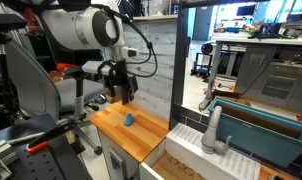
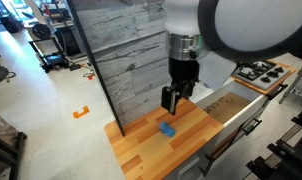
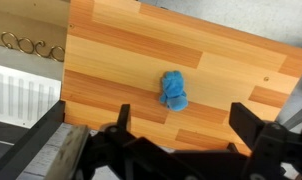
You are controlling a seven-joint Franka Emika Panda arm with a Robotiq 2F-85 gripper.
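Observation:
A small, crumpled-looking blue object (image 1: 129,120) (image 2: 167,129) (image 3: 173,90) lies on the wooden worktop (image 1: 146,139) (image 3: 121,60). Above it hangs my gripper (image 1: 124,92) (image 2: 174,98), pointing down and clear of the surface. In the wrist view its black fingers (image 3: 122,117) stand wide apart, with nothing held between them. The blue object shows slightly ahead of the fingertips there, roughly centred across the gap.
An open drawer (image 1: 172,173) adjoins the worktop, with a grey tap (image 1: 214,128) and a teal bin (image 1: 261,133) beyond. A grey board wall (image 1: 156,75) rises behind. Around the blue object the wood is bare.

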